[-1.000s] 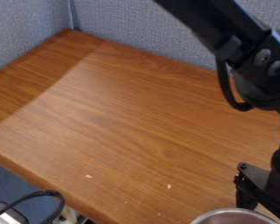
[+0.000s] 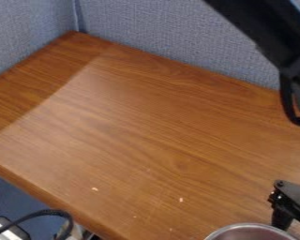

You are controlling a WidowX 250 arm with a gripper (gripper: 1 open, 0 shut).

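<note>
A round container with a pale rim (image 2: 247,228) sits at the bottom edge, right of centre, only partly in view. My gripper (image 2: 283,208) is at the lower right, cut off by the frame's edge, dark and just over the container's right side. Whether it is open or shut, or holds anything, I cannot tell. The black arm (image 2: 259,37) reaches in from the upper right, with a cable loop hanging from it.
The wooden table (image 2: 127,122) is bare across most of its surface. Grey fabric partitions (image 2: 178,33) border the back and left. Cables (image 2: 46,216) lie beyond the table's edge at the lower left.
The arm and gripper have moved to the right, partly out of the frame. The container looks unmoved.
</note>
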